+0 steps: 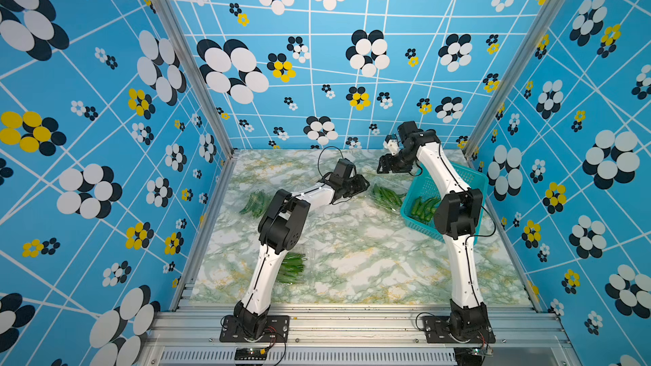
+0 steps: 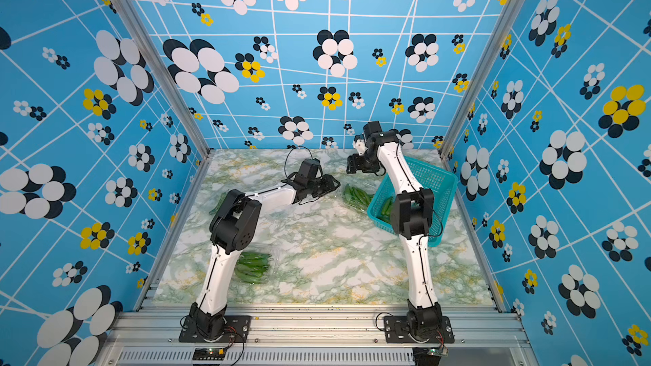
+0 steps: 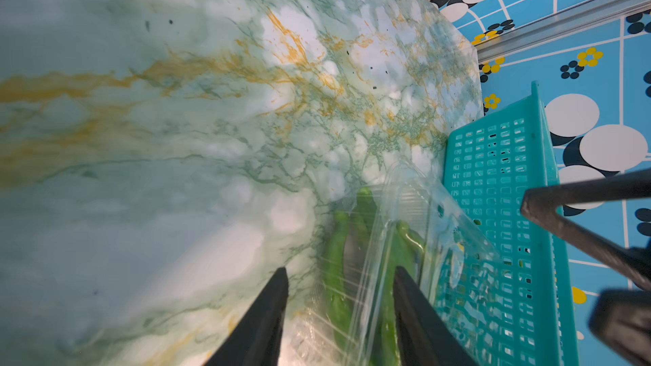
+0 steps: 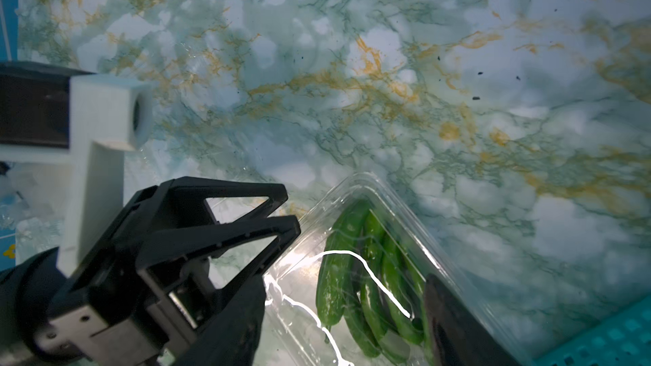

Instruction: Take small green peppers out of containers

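Observation:
Small green peppers (image 4: 369,278) lie in a clear plastic container (image 4: 434,250) on the marble table, just left of the teal basket (image 1: 468,176). More green peppers (image 1: 423,208) are in that basket. My left gripper (image 1: 364,185) is open at the container's left side; in the left wrist view its fingers (image 3: 268,318) stand to either side of a clear container edge. My right gripper (image 1: 385,164) is open behind the container, high over it in the right wrist view, with nothing held. Whether the left fingers touch the container, I cannot tell.
A pack of green vegetables (image 1: 255,204) lies far left. Long green vegetables (image 1: 291,267) in a clear pack lie at the front, beside the left arm. The front middle of the table is clear. My two grippers are close together.

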